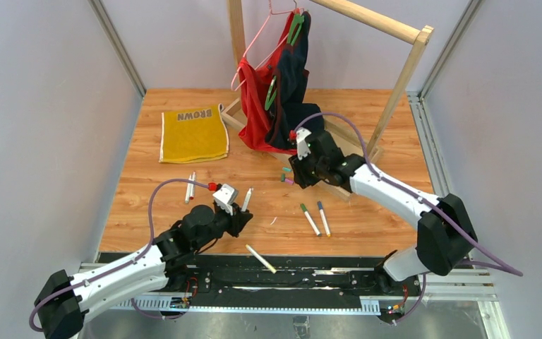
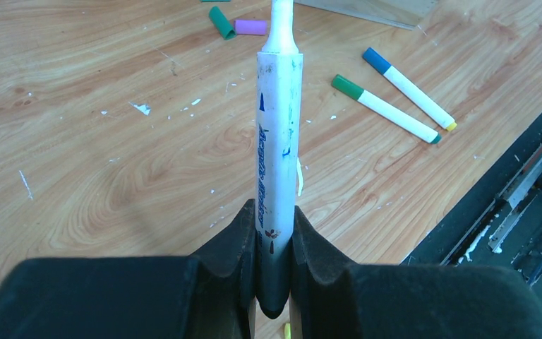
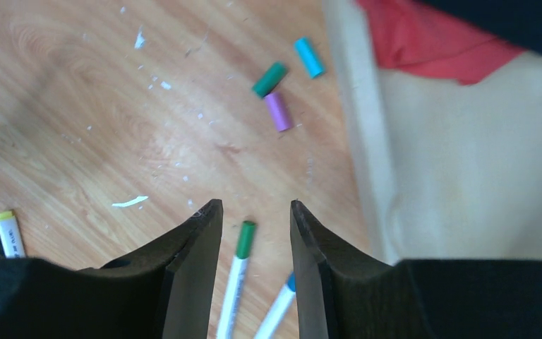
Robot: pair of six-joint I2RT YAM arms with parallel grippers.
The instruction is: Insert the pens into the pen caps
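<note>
My left gripper is shut on an uncapped white pen (image 2: 276,134), its bare end pointing away from the fingers. Above the table at the right, my right gripper stands open with nothing between its fingers. Beyond it lie three loose caps: a green cap (image 3: 270,79), a purple cap (image 3: 278,111) touching or nearly touching it, and a light-blue cap (image 3: 310,57) a little apart. Two capped pens rest on the wood, a green-capped pen (image 1: 311,219) and a blue-capped pen (image 1: 324,219).
Two more white pens (image 1: 190,187) lie at the left, below a yellow towel (image 1: 194,135). Another pen (image 1: 261,258) lies over the front table edge. A wooden rack (image 1: 402,85) with hung clothes (image 1: 282,99) stands at the back, its base tray close beside the caps.
</note>
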